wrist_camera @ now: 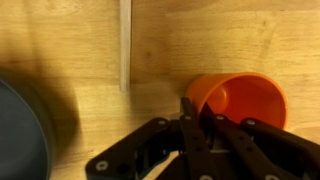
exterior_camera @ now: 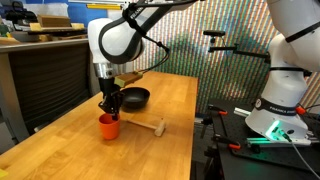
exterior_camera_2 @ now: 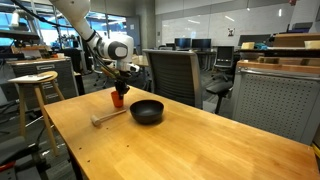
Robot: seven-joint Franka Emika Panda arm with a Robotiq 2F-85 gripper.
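A red cup point(exterior_camera: 109, 131) is upright, its open mouth point(wrist_camera: 255, 98) facing up in the wrist view. My gripper comes down from above and is shut on the near-left side of its rim, with the wall between its fingers. Exterior view 2 shows the red cup point(exterior_camera_2: 117, 99) at the table's far end, below the white arm. From these frames I cannot tell whether the cup's base is clear of the table.
A black bowl point(exterior_camera_2: 148, 113) sits close to the cup. Beside them lies a wooden mallet point(exterior_camera: 150, 126), its handle point(wrist_camera: 125, 45) visible from above. Bare table point(exterior_camera_2: 210, 140) stretches away on one side. The white arm's base point(exterior_camera: 280, 115) stands past the table's edge.
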